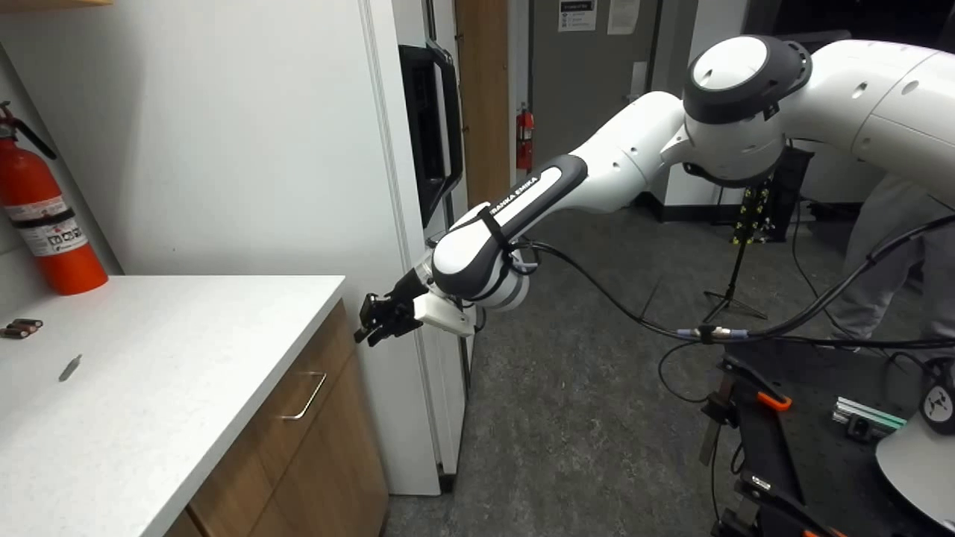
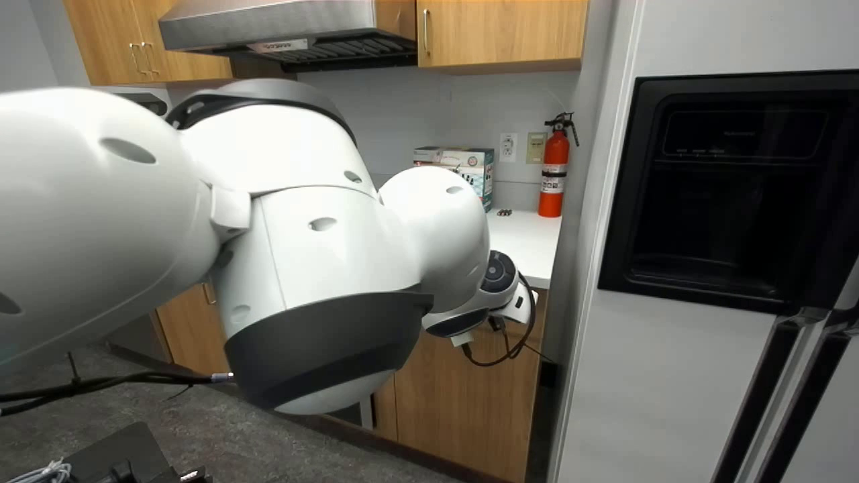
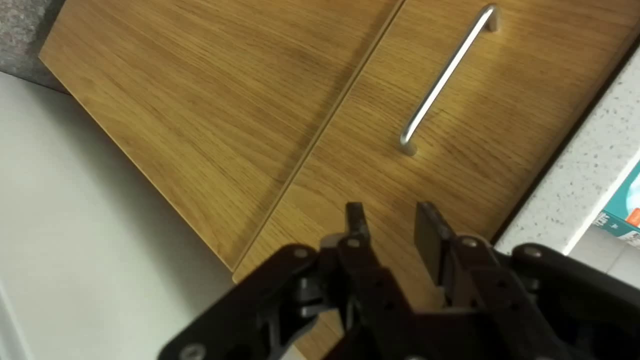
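Observation:
My gripper is partly open in the wrist view, its two black fingers apart with only the wooden drawer front visible between them. In that view a metal bar handle (image 3: 448,78) lies ahead of the fingertips, clear of them. The handle (image 1: 307,397) is on the top drawer (image 1: 284,394) under the counter, and the drawer front looks flush with the cabinet. From the first exterior view, my gripper (image 1: 362,333) hangs off the counter's right corner, up and to the right of the handle. The arm hides the gripper in the second exterior view.
The white countertop (image 1: 179,385) carries a small grey object (image 1: 70,367), several batteries (image 1: 22,327) and a red fire extinguisher (image 1: 49,215). A tall white fridge (image 2: 700,370) stands close beside the cabinet. A box (image 2: 483,165) sits at the counter's back. Floor space (image 1: 573,403) is open.

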